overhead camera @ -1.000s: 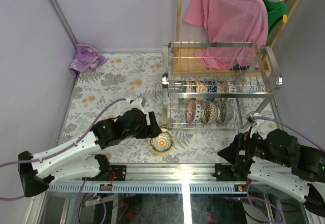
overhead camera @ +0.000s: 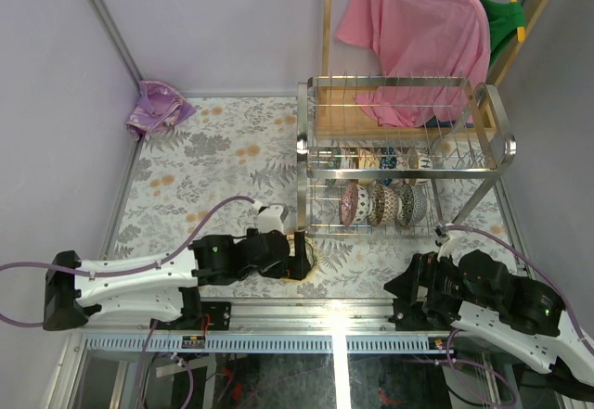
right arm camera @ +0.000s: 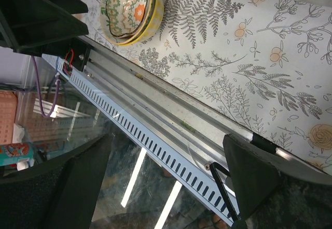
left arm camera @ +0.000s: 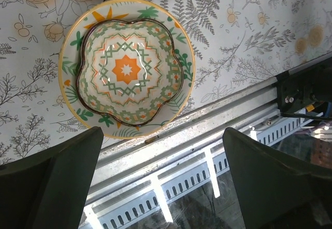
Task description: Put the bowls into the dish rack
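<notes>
A small stack of patterned bowls [left arm camera: 126,70], green, orange and cream with a wavy rim on top, sits on the floral mat in front of the rack, mostly hidden by the left arm in the top view. Over it my left gripper [overhead camera: 292,259] hangs open, empty, its fingers spread below the stack in the left wrist view. Several bowls [overhead camera: 382,202] stand on edge in the lower tier of the metal dish rack [overhead camera: 302,145]. My right gripper [overhead camera: 408,284] is open and empty at the front right.
A purple cloth [overhead camera: 158,108] lies at the back left. Pink [overhead camera: 408,19] and green shirts hang behind the rack. The mat is clear on the left; a metal rail [overhead camera: 278,309] edges the front.
My left gripper has moved toward the front and over the bowl stack, covering it in the top view. The right arm has moved down.
</notes>
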